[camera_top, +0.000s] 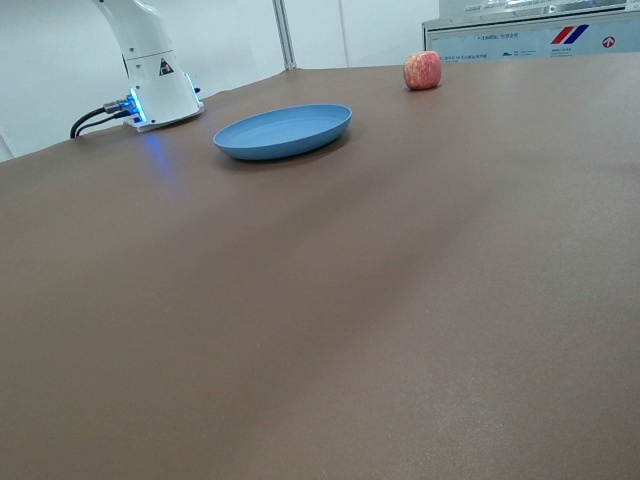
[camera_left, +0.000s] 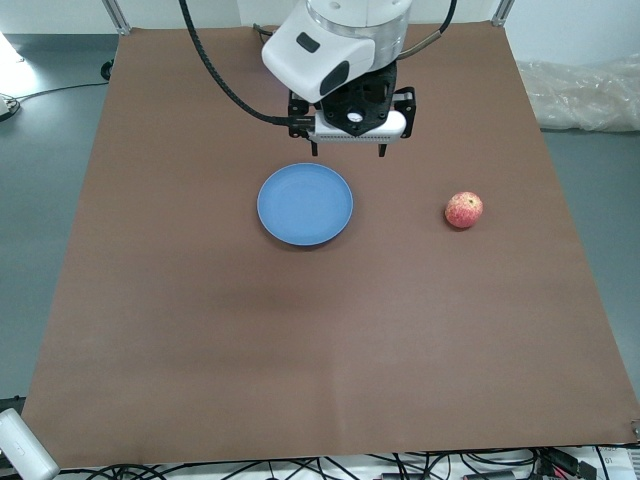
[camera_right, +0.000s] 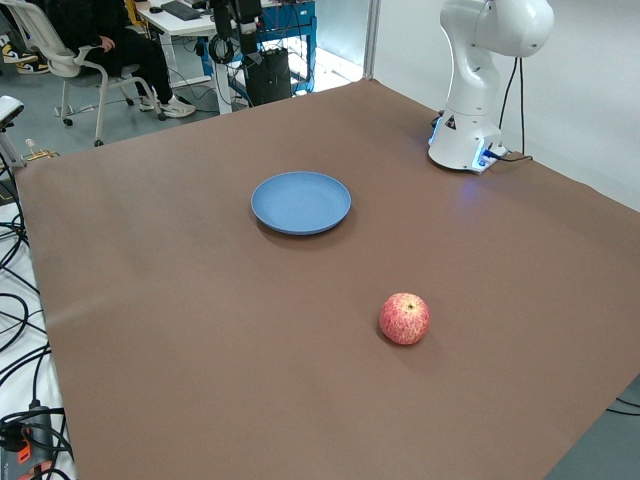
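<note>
My gripper (camera_left: 348, 150) hangs high in the camera left view, above the table's far part, its two black fingers apart with nothing seen between them. Below it lies a blue plate (camera_left: 305, 203), empty, also seen in the top and right views. A red apple (camera_left: 464, 209) rests on the brown table to the plate's right in that view; the apple (camera_top: 422, 70) stands behind and right of the plate in the top view, and the apple (camera_right: 404, 318) sits nearer the camera in the right view. The gripper's fingers are out of the top view.
The brown tabletop (camera_left: 330, 350) is otherwise clear. The robot's white base (camera_right: 465, 140) stands at the table's edge. Cables (camera_right: 20, 340) and equipment line another edge, off the top. A seated person and a desk are beyond the table in the right view.
</note>
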